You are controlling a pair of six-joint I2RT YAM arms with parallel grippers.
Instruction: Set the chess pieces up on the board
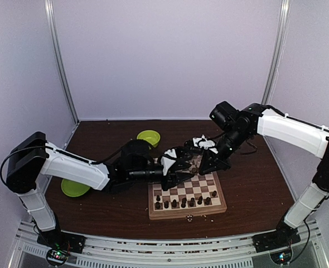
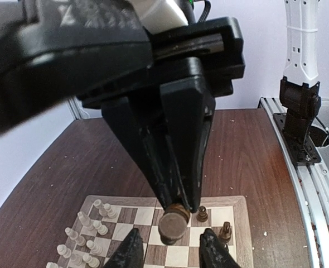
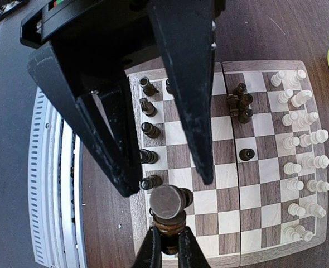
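Note:
A dark brown chess piece (image 3: pixel 170 204) is gripped in my right gripper, held in the air above the board (image 1: pixel 188 214). Its round base faces my left gripper, whose fingers (image 2: pixel 132 248) stand open and apart, close to the piece on either side. From the right wrist view, the left fingers (image 3: pixel 203 159) hang near the piece's free end; contact cannot be told. White pieces (image 3: pixel 314 162) line one side of the board in two rows. Dark pieces (image 3: pixel 150 130) stand along the opposite edge, and several others (image 3: pixel 246 154) sit loose mid-board.
One green bowl (image 1: pixel 148 137) is behind the board, and another green dish (image 1: pixel 74 188) lies at the left, partly under the left arm. Bare table (image 1: pixel 248 206) extends to the board's right. Both arms meet closely over the board's far part.

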